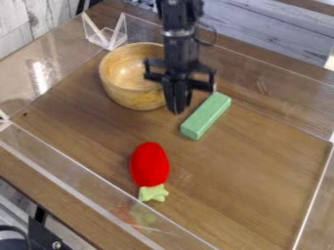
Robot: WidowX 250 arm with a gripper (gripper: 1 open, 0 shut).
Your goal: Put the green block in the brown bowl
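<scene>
The green block (205, 116) is a long, flat bar lying at an angle on the wooden table, right of centre. A round tan-brown bowl (115, 86) stands to its left, toward the back, and the part of its inside that shows looks empty. My dark gripper (179, 104) points down between the two, in front of the bowl's right rim and just left of the block's upper end. Its fingers look apart from the block. They are small and dark here, so the gap between them is unclear.
A red strawberry-like toy (150, 164) with a pale green end lies near the front. Behind the bowl, a clear wire-like holder (104, 31) stands at the back left. Bare table spreads to the right, with low transparent edges around it.
</scene>
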